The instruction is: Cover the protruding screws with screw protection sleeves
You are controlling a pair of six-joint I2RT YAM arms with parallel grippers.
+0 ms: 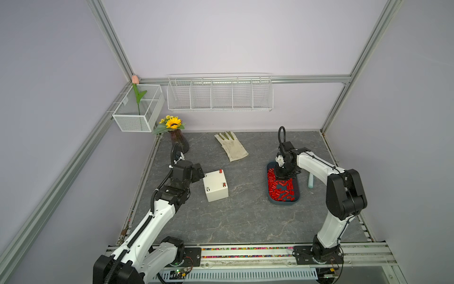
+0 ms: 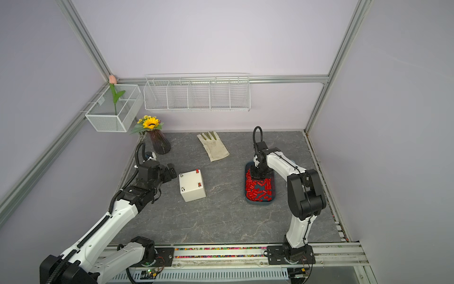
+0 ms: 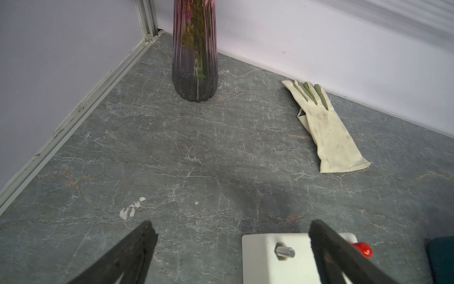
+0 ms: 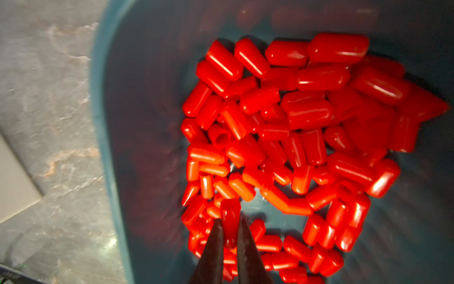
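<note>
Clamped between the fingertips of my right gripper is one red sleeve point(image 4: 230, 215), raised over a heap of loose red sleeves point(image 4: 309, 111). The heap lies in a dark blue bin point(image 4: 100, 113). Over on the left stands a white box point(image 1: 216, 195) with metal screws on top. A bare screw point(image 3: 285, 251) shows at its far-left corner in the left wrist view, and a red sleeve point(image 3: 363, 249) covers another one. My left gripper is open beside the box, nothing between its fingers; part of the box is behind one finger.
A vase with sunflowers point(image 1: 178, 141) stands at the back left. A work glove point(image 1: 231, 145) lies at the back middle. The grey table between box and bin is clear. A pale blue stick-like object point(image 1: 310, 180) lies right of the bin.
</note>
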